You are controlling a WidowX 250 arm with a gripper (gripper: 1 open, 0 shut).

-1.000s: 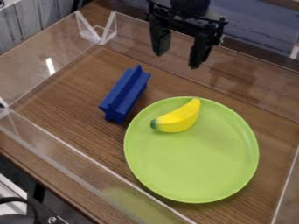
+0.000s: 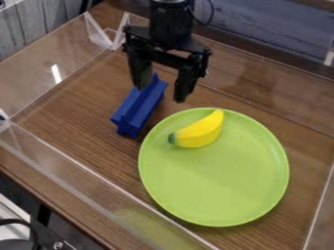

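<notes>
The black gripper (image 2: 162, 76) hangs open over the back left of the table, near the upper end of a blue block (image 2: 139, 105), with its two fingers spread apart. A yellow banana (image 2: 197, 130) lies on the upper left part of a green plate (image 2: 213, 188), to the right of the block and below the gripper.
Clear walls surround the wooden table (image 2: 78, 137), with a white piece in the back left corner. The right side of the table behind the plate is bare. Black cables lie outside at the lower left.
The gripper has come down and to the left from the back of the table toward the blue block. The banana, plate and block look unmoved.
</notes>
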